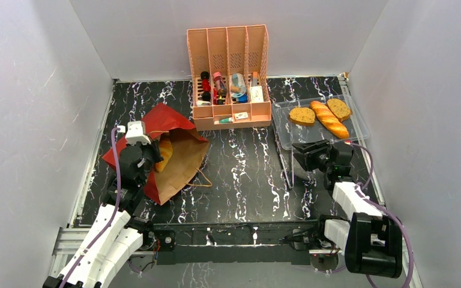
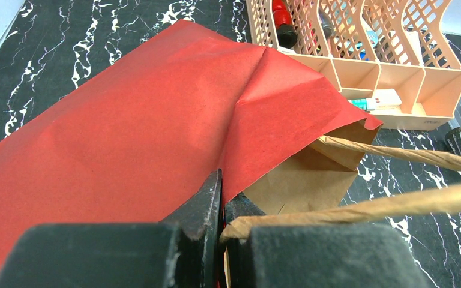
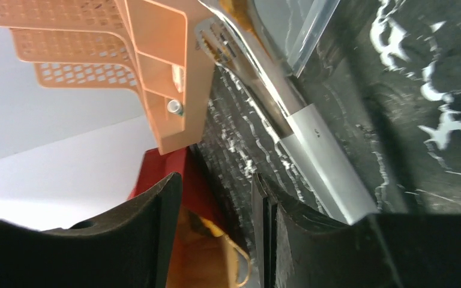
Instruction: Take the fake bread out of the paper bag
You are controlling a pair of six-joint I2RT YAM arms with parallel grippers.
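In the top view, the red paper bag (image 1: 171,114) lies on its side at the left, its brown mouth facing right. A yellow-orange fake bread (image 1: 164,157) shows partly inside it. My left gripper is shut on the bag's rim, a twisted handle (image 2: 360,207) beside its fingers. A silver metal utensil (image 3: 321,153) with a forked end, seemingly tongs, rests left of the tray. Just over that spot, my right gripper (image 1: 295,155) stands open and empty. A baguette (image 1: 330,120) and two bread slices (image 1: 302,116) lie on the clear tray (image 1: 360,133).
An orange organizer (image 1: 231,117) filled with small bottles and packets stands at the back centre, close to the bag's far corner. The marble table between bag and utensil is bare. Grey walls close in the sides and back.
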